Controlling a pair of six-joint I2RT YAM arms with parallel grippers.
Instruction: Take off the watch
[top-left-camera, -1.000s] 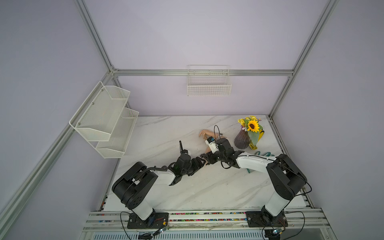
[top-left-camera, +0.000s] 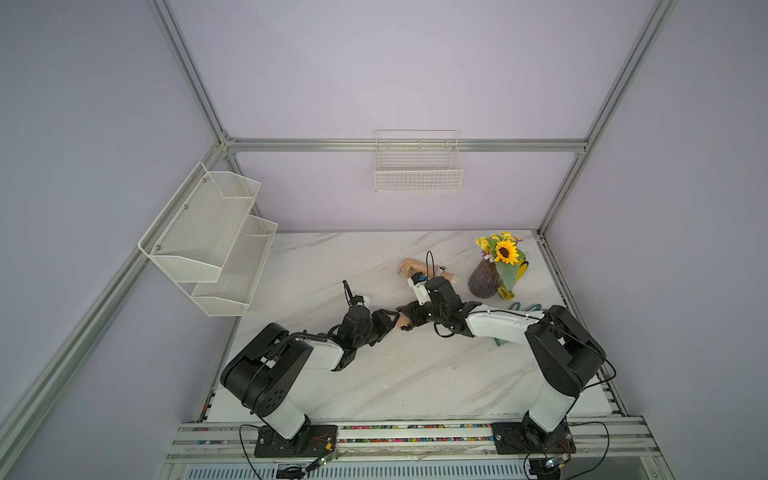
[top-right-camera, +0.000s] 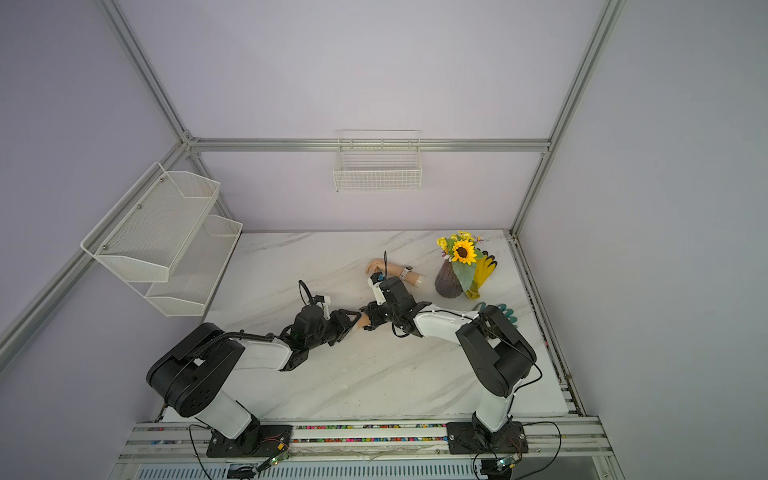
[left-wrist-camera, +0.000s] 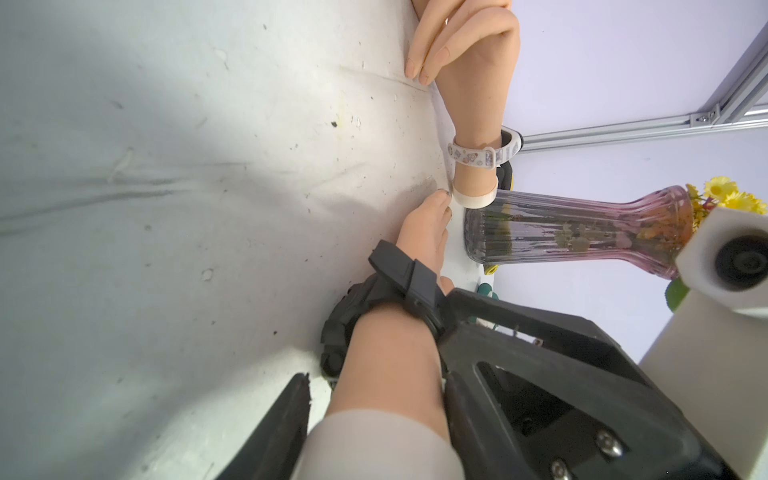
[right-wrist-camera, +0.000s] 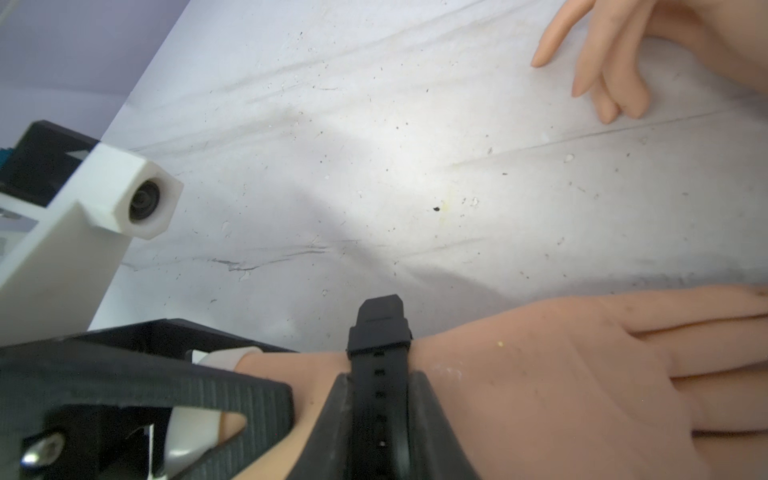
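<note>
A mannequin hand wears a black watch (right-wrist-camera: 380, 328) at its wrist. My left gripper is shut around that hand's pale-ended forearm (left-wrist-camera: 390, 352), behind the watch. My right gripper is at the watch's black strap, its blurred fingertips on either side of the band; how far they are closed is hard to tell. In the left wrist view the right gripper's body covers the right side of the wrist and watch.
A second mannequin hand (left-wrist-camera: 476, 88) with a light patterned watch lies behind. A flower vase (top-left-camera: 482, 278) and yellow glove (top-right-camera: 483, 272) stand back right; a wire shelf (top-left-camera: 208, 240) hangs at left. The front table is clear.
My right arm has moved only slightly.
</note>
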